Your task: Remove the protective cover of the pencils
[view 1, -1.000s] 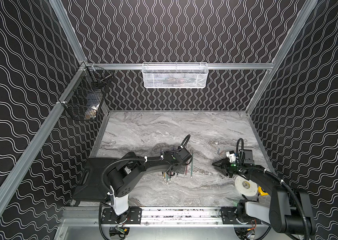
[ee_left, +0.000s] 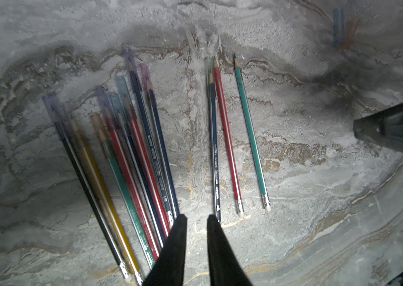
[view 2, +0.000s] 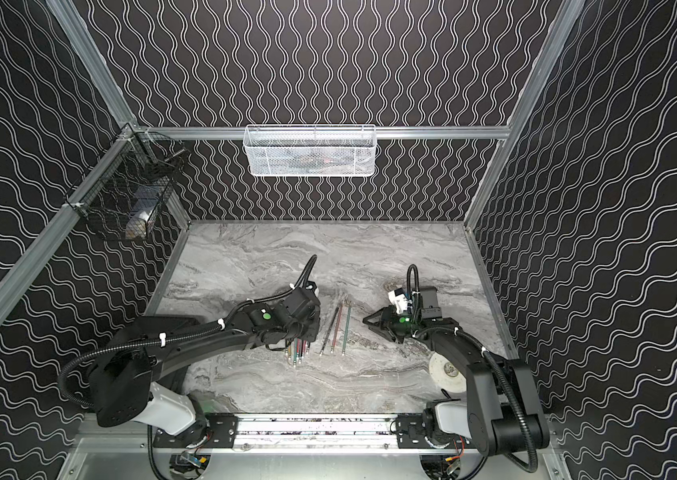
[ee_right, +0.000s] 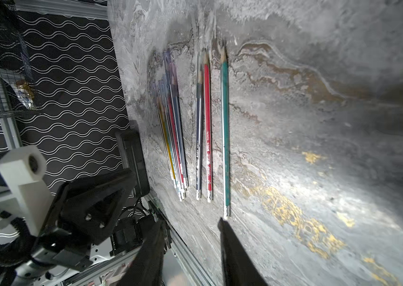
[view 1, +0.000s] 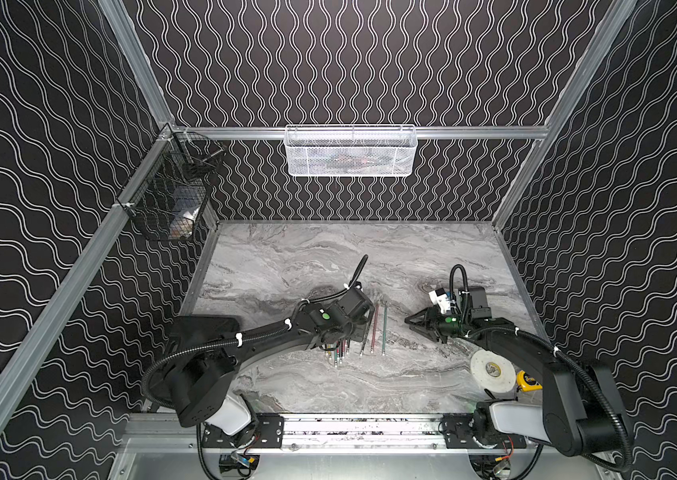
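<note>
A bunch of pencils with translucent caps (ee_left: pixel 131 64) lies on the left. To its right are a navy pencil (ee_left: pixel 213 143) with a clear cap, a bare-tipped red pencil (ee_left: pixel 227 143) and a bare-tipped teal pencil (ee_left: pixel 251 133). Two loose caps (ee_left: pixel 339 26) lie beyond, at upper right in the left wrist view. My left gripper hangs over the pencils, part open and empty. My right gripper stands right of the teal pencil, part open with nothing between its fingers.
A tape roll (view 1: pixel 488 372) and yellow tape measure (view 1: pixel 530 382) lie near the right arm's base. A white mesh basket (view 1: pixel 350 156) hangs at the back and a black wire basket (view 1: pixel 170 188) at left. The table's back is clear.
My left gripper has drawn leftward, uncovering more of the right-hand pencils. My right gripper has moved left and slightly back, toward the pencils.
</note>
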